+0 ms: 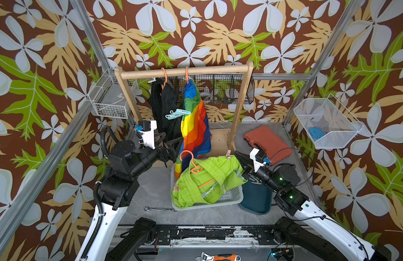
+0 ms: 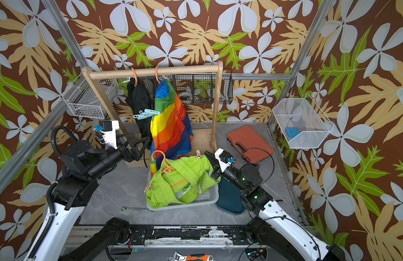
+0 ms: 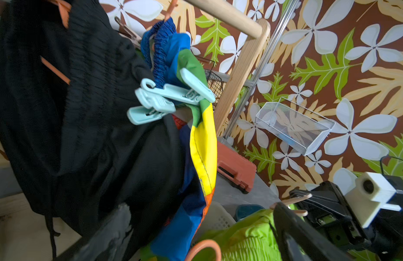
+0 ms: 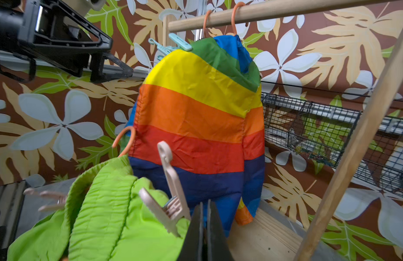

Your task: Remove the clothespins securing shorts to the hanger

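Note:
Bright green shorts (image 1: pixel 197 191) on an orange hanger (image 1: pixel 186 152) lie over a pale basket. One pale pink clothespin (image 4: pixel 174 198) stands up from their waistband beside my right gripper; another pink clothespin (image 4: pixel 46 199) is at the far end. The right gripper is shut at the edge of the green cloth; whether any cloth is pinched is hidden. On the rack hang black shorts (image 3: pixel 110 108) and rainbow shorts (image 4: pixel 192 126), with light blue clothespins (image 3: pixel 166 96) at their adjoining sides. My left gripper (image 1: pixel 171 150) is open before the black shorts, nothing between its fingers.
The wooden rack (image 1: pixel 184 71) stands behind the basket (image 1: pixel 231 199). A red case (image 1: pixel 266 144) and a dark teal tray (image 1: pixel 255 200) lie to the right. A wrench (image 1: pixel 160 209) lies front left. Wire baskets hang on both sides.

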